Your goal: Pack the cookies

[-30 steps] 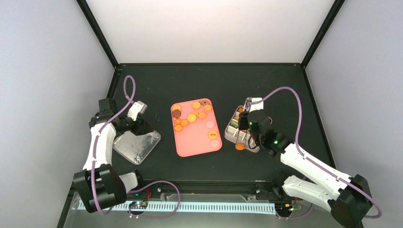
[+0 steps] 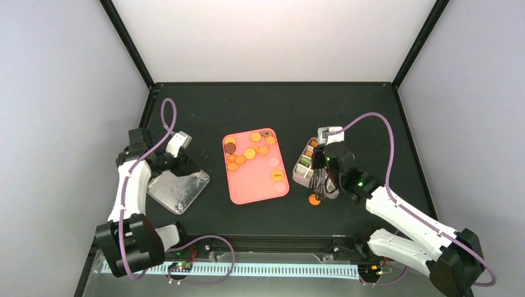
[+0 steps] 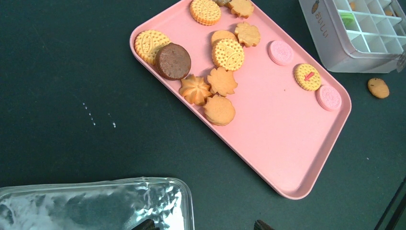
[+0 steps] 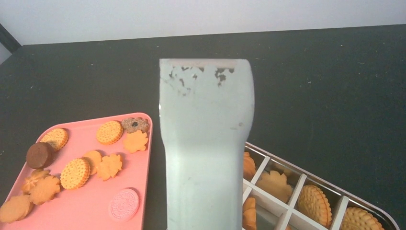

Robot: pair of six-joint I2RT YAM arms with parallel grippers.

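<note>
A pink tray (image 2: 254, 179) holds assorted cookies, including a brown one (image 3: 173, 61) and pink ones (image 3: 328, 97). Right of it sits a divided tin (image 2: 302, 167), partly filled with cookies. My right gripper is over the tin, shut on a metal utensil (image 2: 317, 182), whose flat grey blade (image 4: 206, 143) fills the middle of the right wrist view. A loose cookie (image 2: 314, 200) lies on the table just in front of the tin. My left gripper stands open above the clear lid at far left, nothing between its fingers.
The clear plastic lid (image 2: 170, 195) lies left of the pink tray, under the left arm. The back of the black table (image 2: 278, 102) is clear.
The utensil at my right gripper has shifted slightly, and the loose cookie in front of the tin has moved a little forward. The left arm is still.
</note>
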